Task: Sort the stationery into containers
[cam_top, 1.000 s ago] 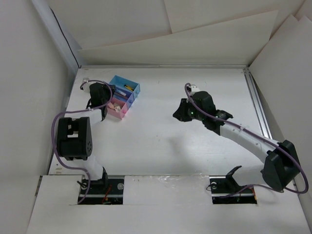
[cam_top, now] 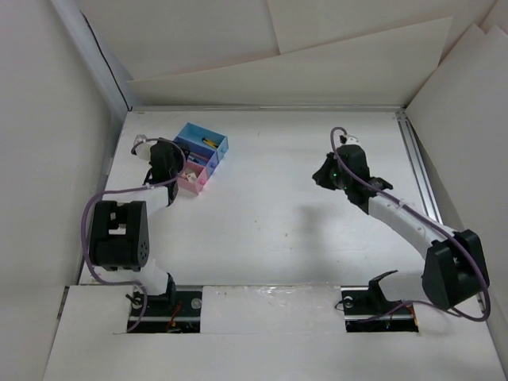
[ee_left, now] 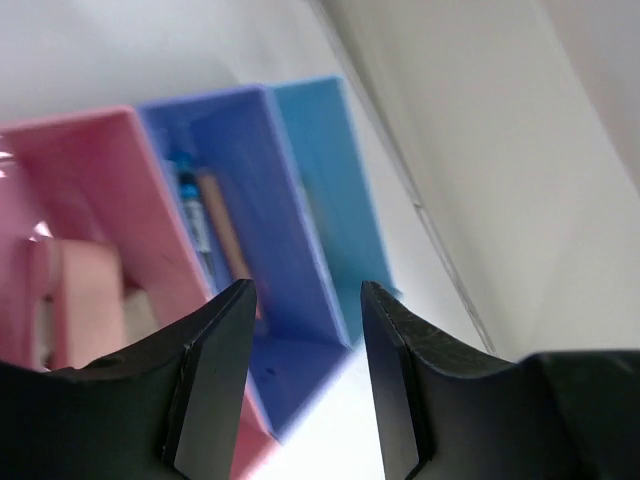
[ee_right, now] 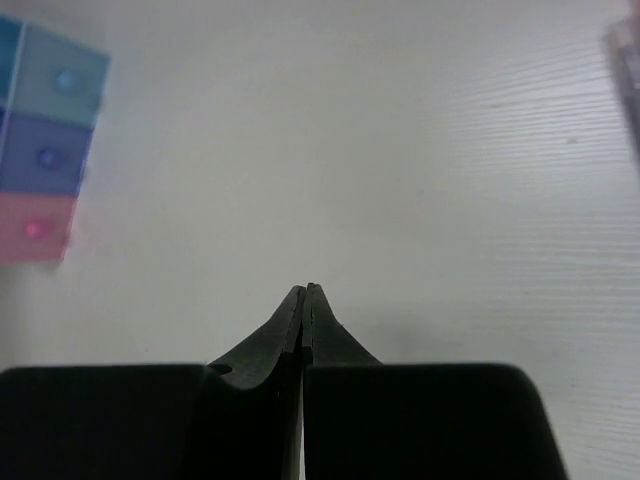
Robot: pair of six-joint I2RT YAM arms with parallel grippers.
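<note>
A three-part organiser stands at upper left: a light blue bin [cam_top: 205,132], a darker blue bin [ee_left: 300,384] and a pink bin [cam_top: 190,182]. The blue bin holds pens [ee_left: 225,220]; the pink one holds pale block-like items [ee_left: 92,300]; yellow items [cam_top: 210,143] lie in the light blue one. My left gripper hangs over the bins, part open, with nothing visible between its fingers. My right gripper is shut and empty above the bare table at right.
The middle of the table [cam_top: 262,206] is clear. Pale walls line the back and sides. A blurred object [ee_right: 625,70] shows at the right edge of the right wrist view.
My right arm has moved rightward, away from the centre. The left arm has shifted slightly toward the near side, still at the bins.
</note>
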